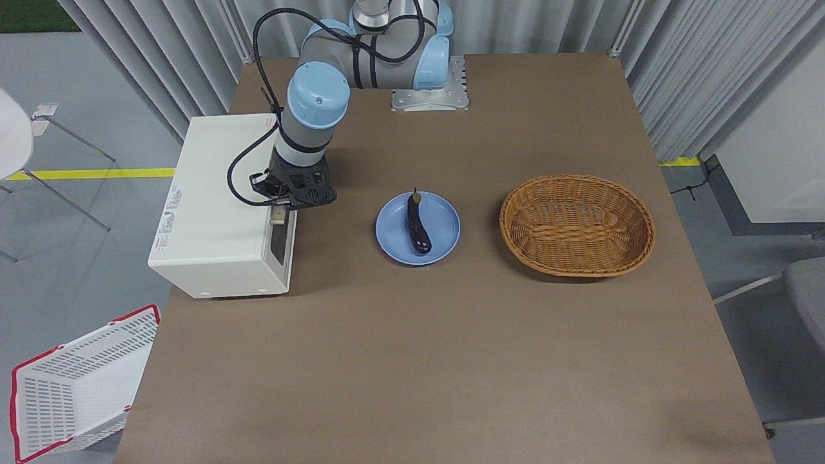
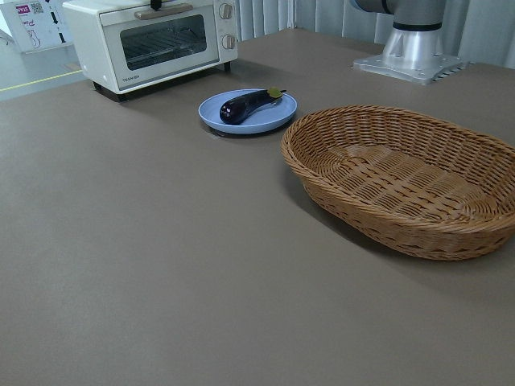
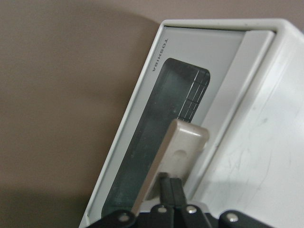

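Note:
A white toaster oven stands at the table's left, door facing right; the wrist view shows its window and beige handle. My gripper is right at that handle, its dark fingers close together at the lower edge of the wrist view; whether they grip it I cannot tell. In the left view the door is closed. An eggplant lies on a blue plate right of the oven.
A wicker basket sits on the right. The table is clear toward the front. A white laundry basket is on the floor at lower left.

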